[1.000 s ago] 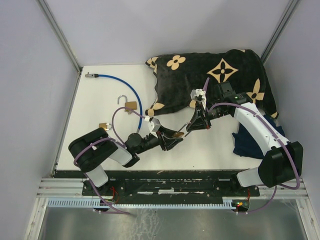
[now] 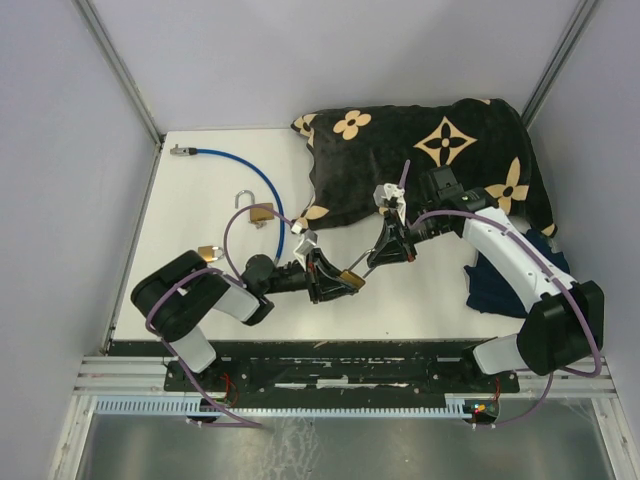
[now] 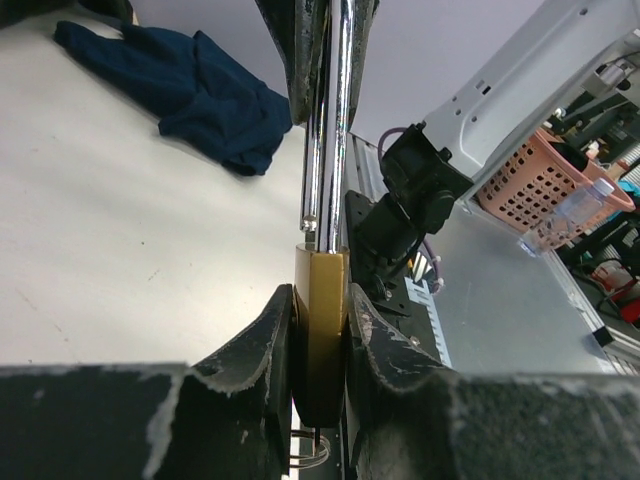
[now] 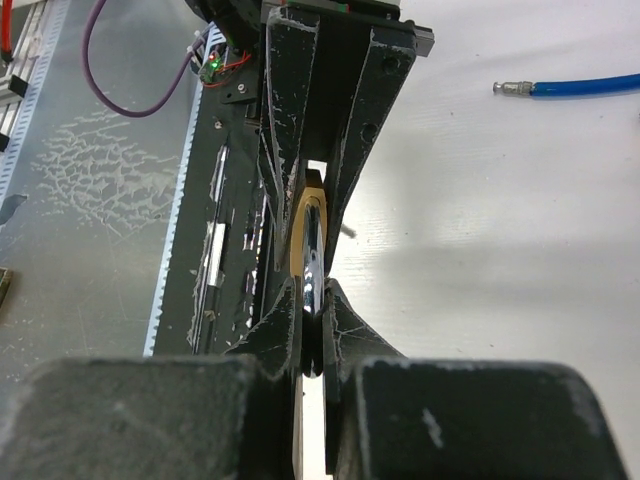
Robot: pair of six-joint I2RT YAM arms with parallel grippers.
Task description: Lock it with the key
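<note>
A brass padlock [image 2: 350, 280] [image 3: 322, 330] is held upright in my left gripper [image 2: 335, 283], which is shut on it; a key ring shows below it in the left wrist view. Its long silver shackle [image 3: 336, 170] [image 4: 312, 240] reaches to my right gripper [image 2: 385, 256], whose fingers are shut on it. The two grippers face each other over the middle of the white table. Whether the shackle is seated in the lock body is hard to tell.
Two other padlocks [image 2: 261, 213] [image 2: 209, 253] and a blue hose [image 2: 240, 160] lie on the left. A dark patterned cushion [image 2: 420, 135] fills the back, a navy cloth [image 2: 495, 290] the right. The front middle of the table [image 2: 430, 310] is clear.
Both grippers have shifted slightly: the left one with the padlock a little toward the front and left, the right one a little toward the front.
</note>
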